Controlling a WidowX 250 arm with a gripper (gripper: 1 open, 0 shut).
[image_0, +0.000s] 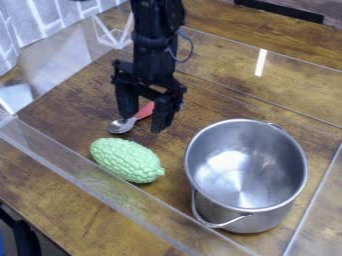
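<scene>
My dark gripper is lowered over a spoon with a red handle, whose silver bowl lies on the wooden table; the fingers partly hide the handle, and whether they are open or shut on it I cannot tell. In front lies a pale green bitter melon. To the right stands a large steel pot with a wire handle, empty inside.
Clear low walls bound the wooden work area at left, front, back and right. Bare table lies left of the spoon and behind the pot.
</scene>
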